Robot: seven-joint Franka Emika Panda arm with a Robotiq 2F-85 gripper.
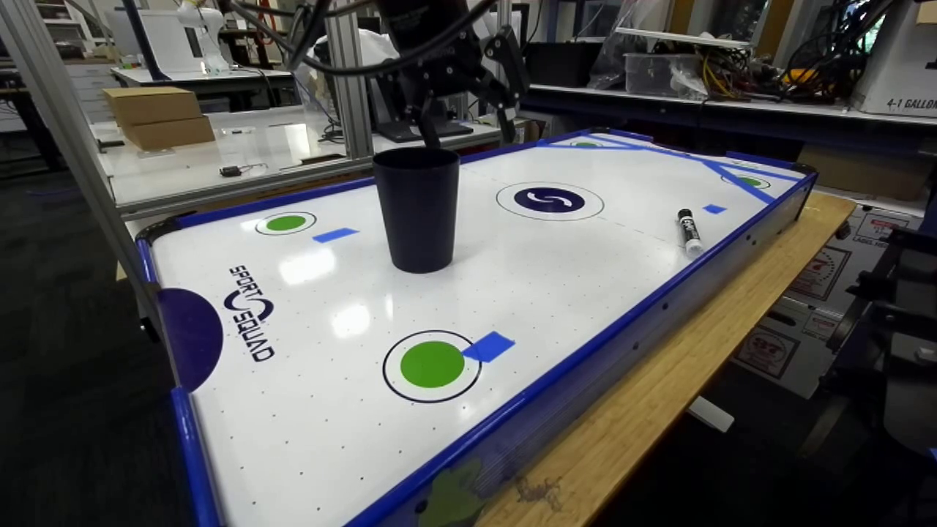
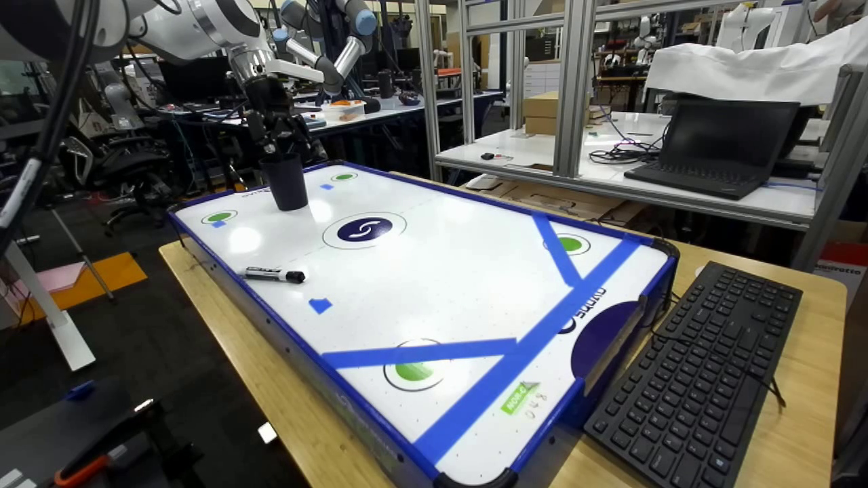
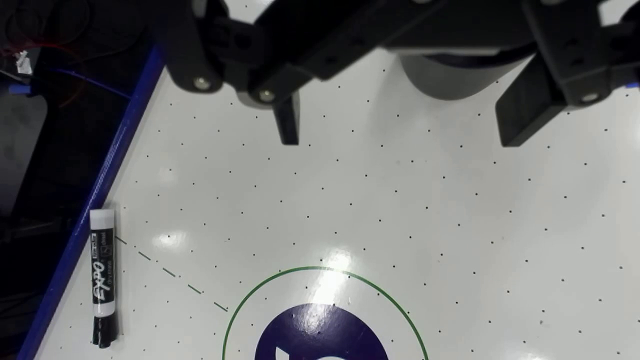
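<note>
A black marker with a white band and white end [image 3: 103, 270] lies near the blue side rail in the wrist view; exterior view 1 has the same marker [image 1: 689, 232] at the right. The dark cup [image 1: 418, 211] stands upright on the white table. My gripper [image 1: 470, 139] hangs above the table, near and behind the cup's rim in that view. In the wrist view its fingers [image 3: 289, 120] are spread wide with nothing between them. The cup's grey wall [image 3: 453, 75] shows partly there, the rest hidden by the gripper.
Blue rails [image 2: 325, 366] edge the air-hockey table, and strips of blue tape [image 2: 533, 325] cross its far end. A black keyboard [image 2: 700, 366] lies beyond that end. Around the centre logo [image 2: 364, 230] the surface is clear.
</note>
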